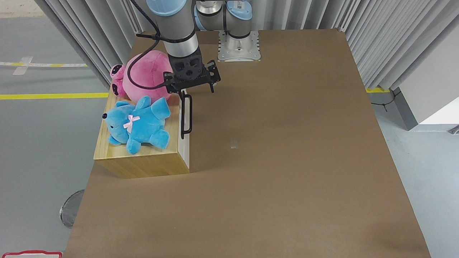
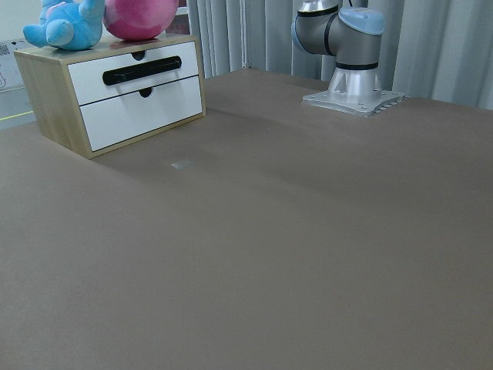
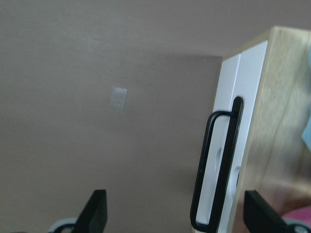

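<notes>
A wooden two-drawer cabinet (image 1: 133, 163) with white fronts (image 2: 139, 116) stands on the table's left. A long black handle (image 2: 142, 70) is on its upper drawer, also seen upright in the wrist view (image 3: 224, 170). A blue plush toy (image 1: 142, 124) and a pink plush toy (image 1: 146, 73) sit on top. My gripper is above the cabinet's front edge, over the end of the handle, its two fingers wide apart with nothing held between them. Both drawers look shut.
The brown tabletop (image 1: 292, 172) right of and in front of the cabinet is empty, apart from a small clear patch (image 1: 234, 143). The robot's base (image 1: 239, 51) stands at the back.
</notes>
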